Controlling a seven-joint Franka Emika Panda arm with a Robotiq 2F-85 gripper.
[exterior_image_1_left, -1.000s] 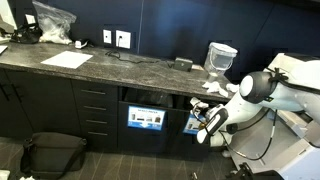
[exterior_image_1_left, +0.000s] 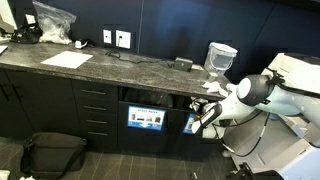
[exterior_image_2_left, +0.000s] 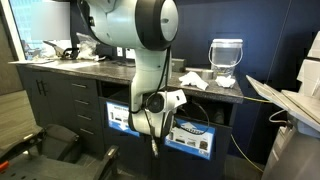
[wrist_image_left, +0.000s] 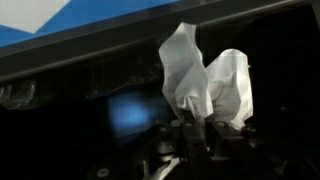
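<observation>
In the wrist view, a crumpled white sheet (wrist_image_left: 228, 88), like tissue or thin paper, stands up from between the fingers of my gripper. The gripper is shut on its lower part; the fingertips themselves are dark and partly hidden by the sheet. Exterior view 2 has the arm's wrist (exterior_image_2_left: 158, 112) hanging low in front of the cabinet, below the countertop. From the other side, the white arm (exterior_image_1_left: 240, 103) reaches in from the right towards the cabinet front; the sheet is too small to make out surely there.
The dark countertop (exterior_image_1_left: 125, 70) runs above the cabinet. On it stand a clear bucket (exterior_image_2_left: 225, 58) and white crumpled cloth or paper (exterior_image_2_left: 192, 79). Blue-and-white posters (exterior_image_1_left: 145, 117) are on the cabinet front. A black bag (exterior_image_1_left: 54, 154) lies on the floor at left.
The arm's wrist and forearm have shifted slightly near the cabinet front. The counter objects and the bag have not moved.
</observation>
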